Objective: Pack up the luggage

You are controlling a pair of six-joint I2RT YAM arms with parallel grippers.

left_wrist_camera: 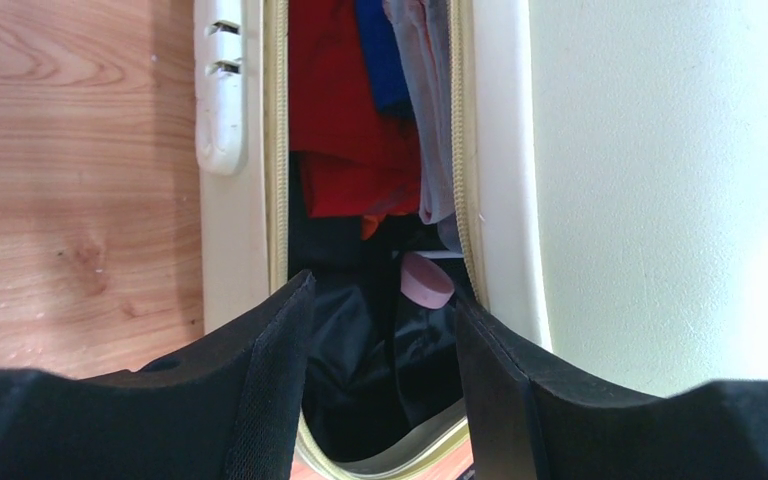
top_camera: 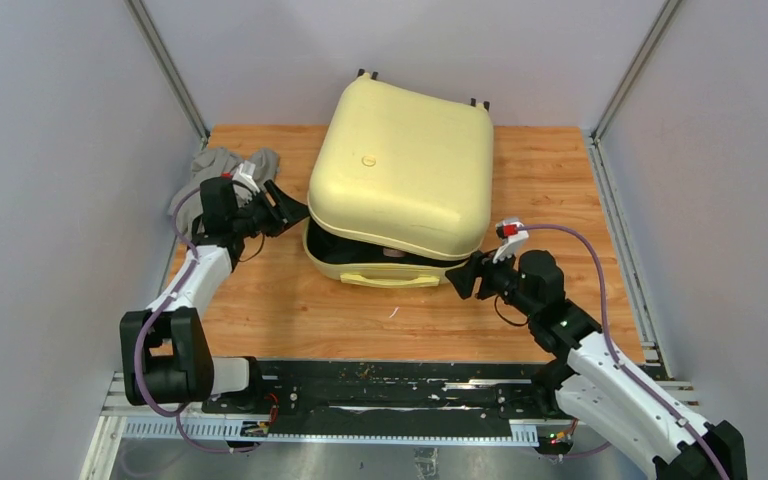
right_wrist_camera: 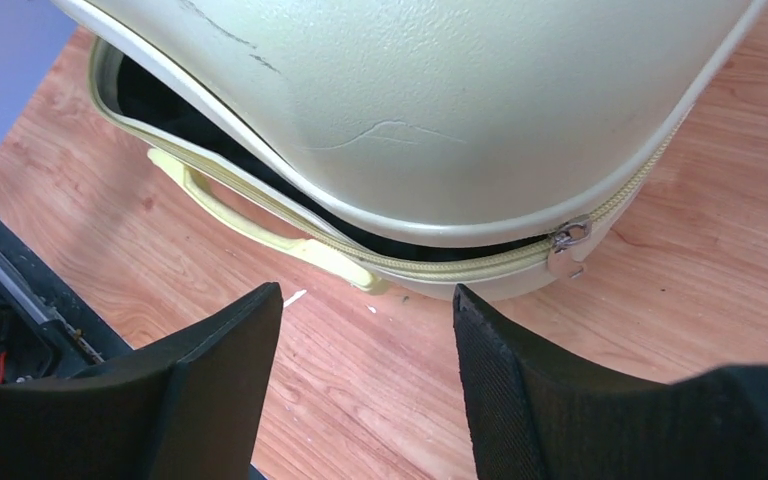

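The pale yellow suitcase (top_camera: pixel 403 165) stands askew on the table, its lid lowered but a gap left along the front and left. Through that gap the left wrist view shows folded red cloth (left_wrist_camera: pixel 348 130), blue cloth (left_wrist_camera: pixel 385 60), grey cloth (left_wrist_camera: pixel 426 130) and a pink object (left_wrist_camera: pixel 426 280) on the black lining. My left gripper is open at the suitcase's left front corner, nothing held. At the right front corner, my right gripper is open and empty, facing the zipper pull (right_wrist_camera: pixel 570 235) and the yellow handle (right_wrist_camera: pixel 260 230).
A grey cloth (top_camera: pixel 222 175) lies crumpled at the table's back left, behind the left arm. Bare wooden table (top_camera: pixel 550 190) shows right of the suitcase and along the front. A small white scrap (top_camera: pixel 394 312) lies in front of the handle.
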